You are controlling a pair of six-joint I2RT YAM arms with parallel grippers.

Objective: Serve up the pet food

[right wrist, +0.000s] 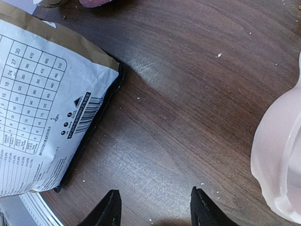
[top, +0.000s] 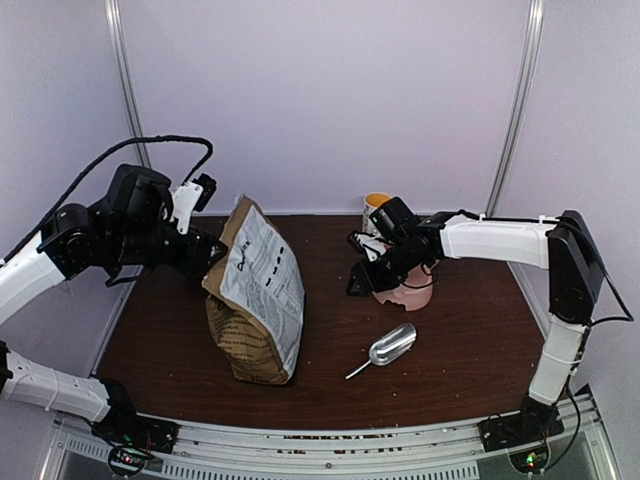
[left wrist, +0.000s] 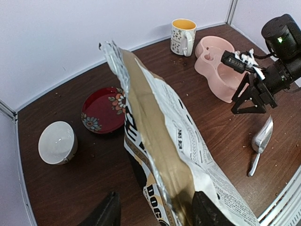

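The paper food bag [top: 262, 290] stands upright on the table, left of centre. My left gripper [top: 212, 255] is at its upper left side, fingers apart; in the left wrist view the bag's brown side [left wrist: 157, 127] rises beyond the fingers [left wrist: 109, 209], and I cannot tell whether they touch it. The metal scoop [top: 392, 345] lies flat and loose, handle towards the front left. Over the table, just left of the pink double bowl [top: 410, 292], my right gripper [top: 358, 265] is open, with only bare tabletop showing between its fingers in its wrist view. The arm hides part of the bowl.
A white mug with an orange inside [top: 376, 208] stands behind the bowl. Left of the bag in the left wrist view are a red flowered plate [left wrist: 104, 110] and a white bowl [left wrist: 57, 142]. The front right tabletop is clear.
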